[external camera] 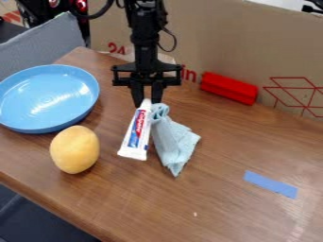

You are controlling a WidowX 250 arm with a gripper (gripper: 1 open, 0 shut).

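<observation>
The black gripper point(147, 98) points down at the middle of the table, shut on the top end of a white toothpaste tube point(136, 132) with a red and blue label. A light blue cloth point(177, 144) lies against the tube's right side, its upper end bunched near the fingertips; whether the fingers also pinch the cloth I cannot tell.
A blue plate point(45, 95) is at the left, with a yellow mango-like object point(75, 149) below it. A red block point(229, 88) sits by the cardboard wall. A blue tape strip point(270, 184) marks the otherwise clear right side of the wooden table point(228, 217).
</observation>
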